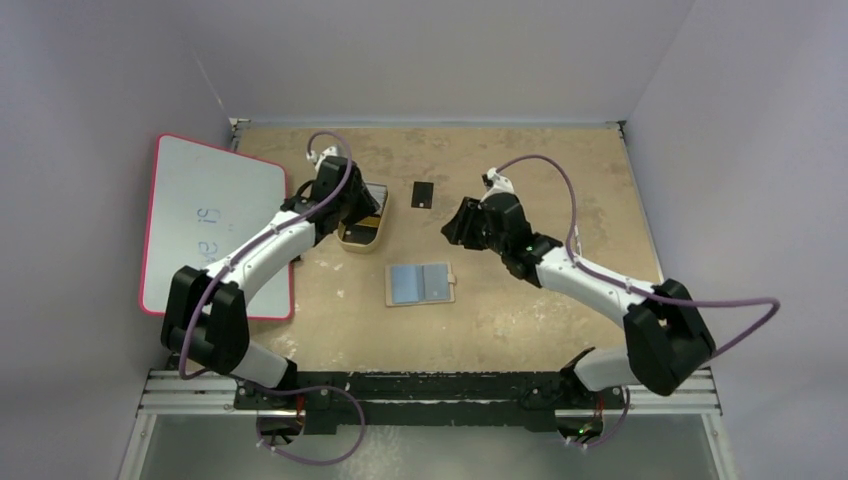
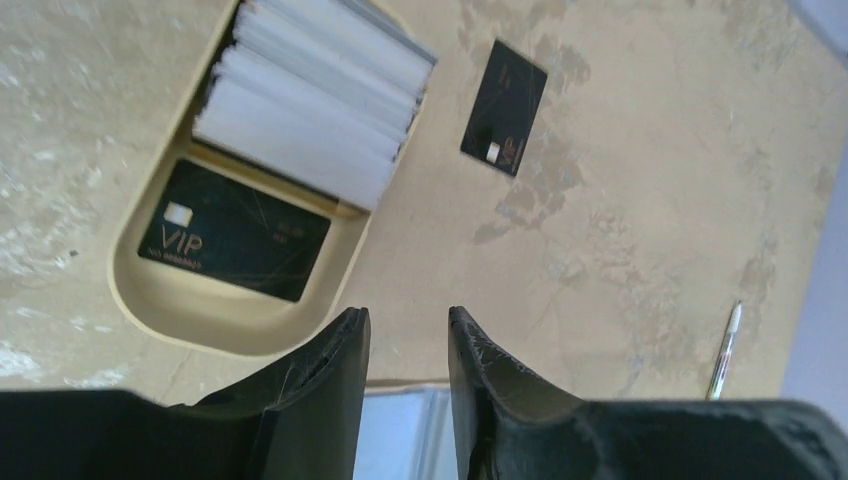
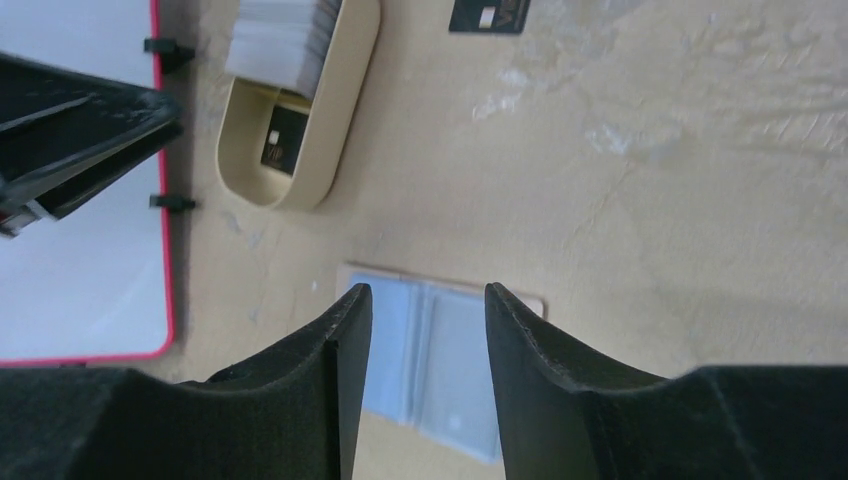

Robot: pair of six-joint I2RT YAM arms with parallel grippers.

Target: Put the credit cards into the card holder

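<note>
A black VIP card (image 1: pixel 422 195) lies on the table right of the tan box (image 1: pixel 364 240), which holds a black VIP card (image 2: pixel 232 229) and a stack of white cards (image 2: pixel 304 104). Below them lies the card holder (image 1: pixel 420 284) with two blue-grey panels. My left gripper hovers over the box's front edge, part open, nothing between its fingers. My right gripper hangs above and right of the holder, also open and empty.
A whiteboard (image 1: pixel 210 220) with pink edge takes up the table's left side. A pen (image 2: pixel 728 350) lies at the right. The table's back right is clear.
</note>
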